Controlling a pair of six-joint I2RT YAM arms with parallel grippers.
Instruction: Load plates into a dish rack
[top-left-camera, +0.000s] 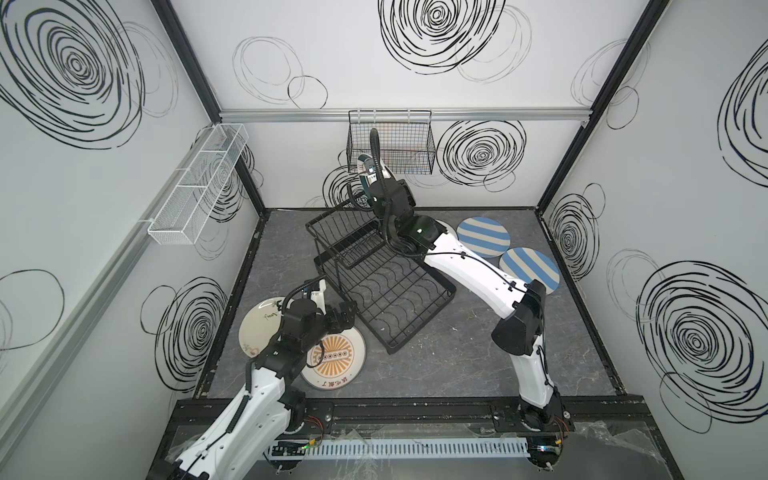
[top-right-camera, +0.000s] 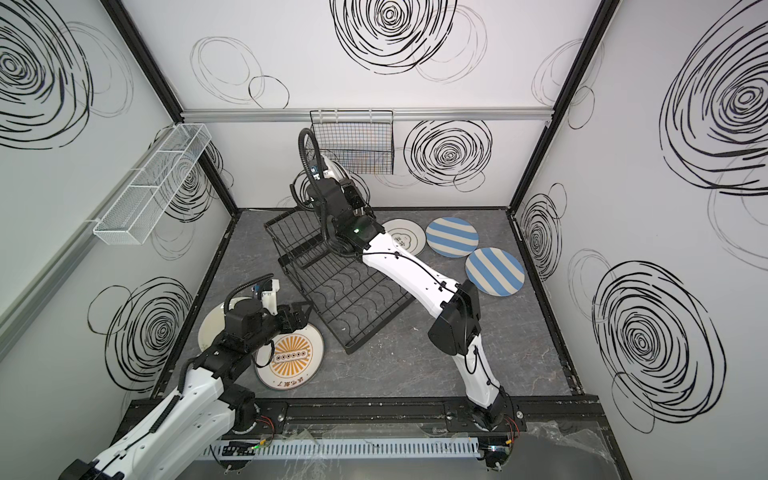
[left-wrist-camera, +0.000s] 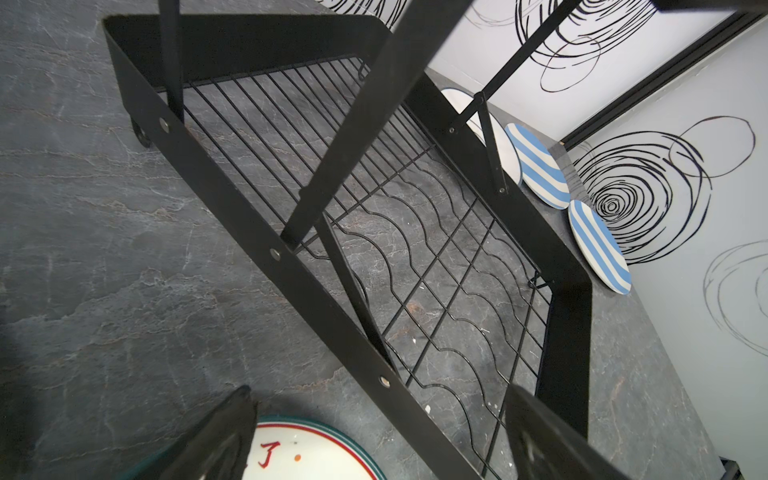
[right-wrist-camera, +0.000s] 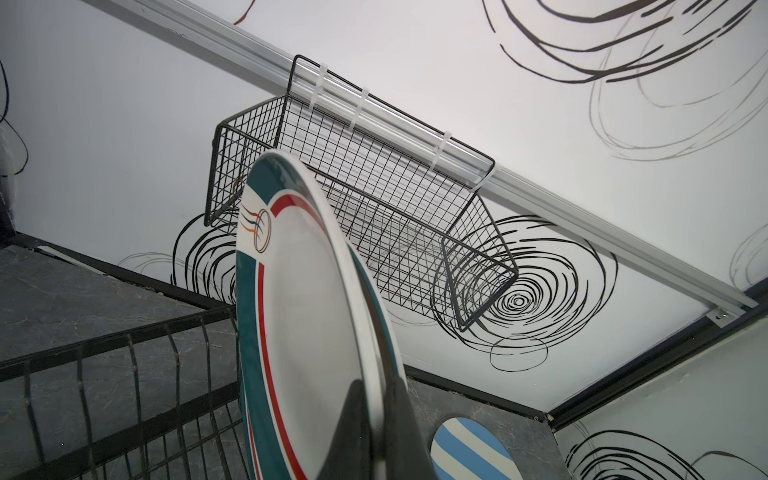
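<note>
A black two-level dish rack (top-left-camera: 400, 336) stands mid-table. My right gripper is shut on the rim of a teal-banded white plate (right-wrist-camera: 304, 288), held upright high over the rack's back; a second rim shows just behind it. My left gripper is low at the rack's front left, above a plate with orange rays (top-left-camera: 334, 358); its fingers stand apart. A cream plate (top-left-camera: 256, 328) lies left of that one. Two blue-striped plates (top-left-camera: 484, 236) and a white patterned plate (top-right-camera: 404, 233) lie at the back right.
A black wire basket (top-left-camera: 392, 140) hangs on the back wall, close behind the held plate. A white wire basket (top-left-camera: 192, 192) hangs on the left wall. The front right of the table is clear.
</note>
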